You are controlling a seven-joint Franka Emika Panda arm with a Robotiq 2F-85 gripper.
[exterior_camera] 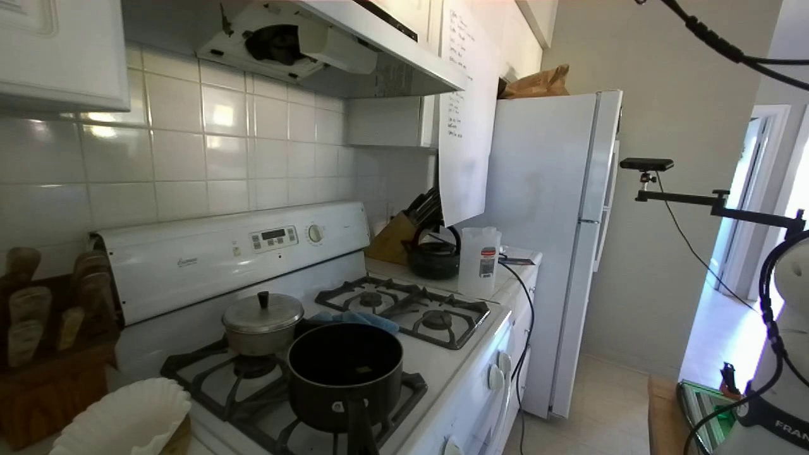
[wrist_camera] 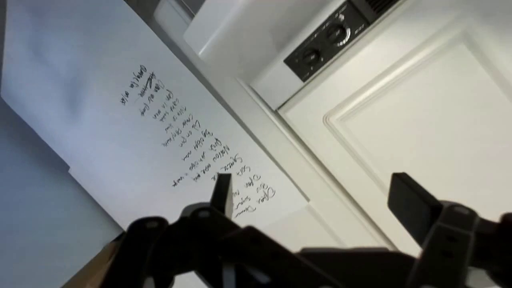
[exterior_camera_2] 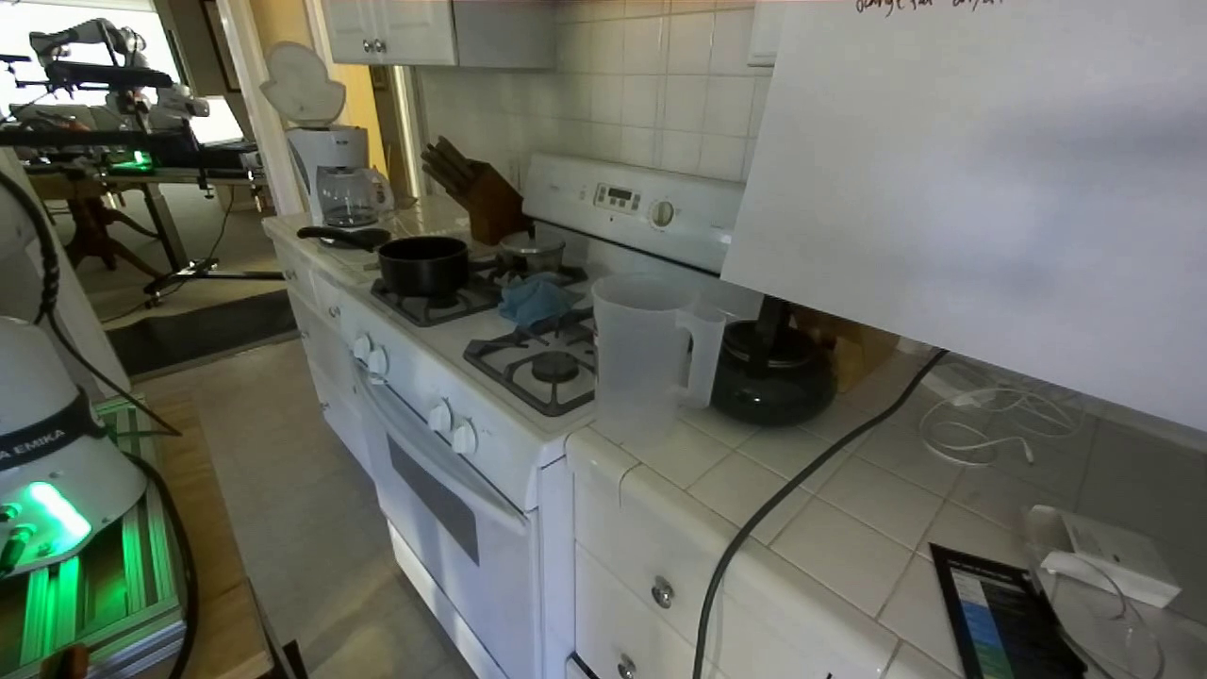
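Note:
In the wrist view my gripper is open, its two dark fingers wide apart with nothing between them. Beyond them show a white cabinet door [wrist_camera: 427, 110], a dark panel with two round knobs [wrist_camera: 324, 41] and a hanging sheet of handwritten paper [wrist_camera: 110, 120]. Neither exterior view shows the gripper. On the stove, a black pot [exterior_camera: 345, 375] sits on a front burner and a lidded silver pot [exterior_camera: 263, 325] behind it. A blue cloth [exterior_camera_2: 535, 300] lies near the pots, and a clear plastic pitcher [exterior_camera_2: 645, 362] stands on the counter.
The range hood [exterior_camera: 334, 49] overhangs the stove. A black kettle [exterior_camera_2: 769, 373] stands beside the pitcher, and a black cable [exterior_camera_2: 792, 487] crosses the counter. A knife block [exterior_camera_2: 475, 192] and a coffee maker [exterior_camera_2: 339, 175] are at the far end, and another knife block is behind the kettle. The fridge [exterior_camera: 538, 227] stands past the counter.

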